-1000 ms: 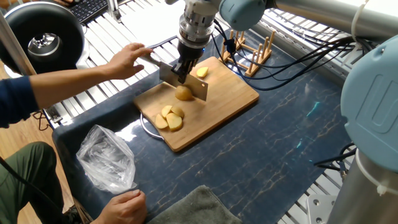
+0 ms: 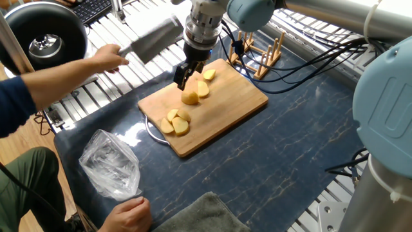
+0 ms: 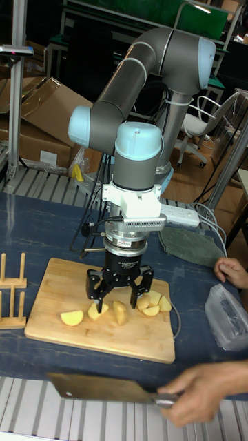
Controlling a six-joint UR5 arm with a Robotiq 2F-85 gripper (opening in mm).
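My gripper [image 3: 117,304] hangs over the wooden cutting board [image 3: 66,334], open, its black fingers spread apart. Nothing shows gripped between them. In exterior view 1 the gripper [image 2: 182,78] appears from the side, above the board's far part. Close to the fingertips lie potato pieces, including a rounded chunk [image 2: 189,97] and a cut piece [image 3: 120,313]; whether the fingers touch any is unclear. More pieces [image 2: 180,125] cluster toward the board's handle end, and another piece [image 3: 71,318] lies apart. A person's hand [image 2: 108,58] grips a cleaver [image 2: 158,40] clear of the board.
A wooden peg rack [image 2: 261,58] stands beyond the board. A clear plastic bag or container [image 2: 109,164] and the person's other hand [image 2: 131,216] are at the near side, beside a grey cloth [image 2: 203,216]. Open blue tabletop lies right of the board.
The cleaver, earlier against the potato beside my gripper, has been lifted by the person's hand and drawn away up and left. More cut potato faces now show. My arm appears nearly unmoved.
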